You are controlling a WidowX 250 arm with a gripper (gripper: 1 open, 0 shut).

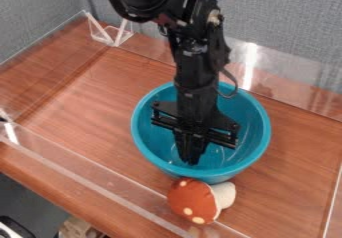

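A blue plastic bowl [251, 142] stands on the wooden table, right of centre. My black gripper [190, 154] reaches down into it, its fingertips low inside near the front half and drawn together; I see nothing held between them. Just in front of the bowl lies a toy mushroom [194, 201] with an orange, white-spotted cap and a pale stem.
The wooden table [74, 102] is clear to the left. A clear plastic bracket [110, 33] is at the back left. Grey walls line the back; the table's front edge drops off at lower left.
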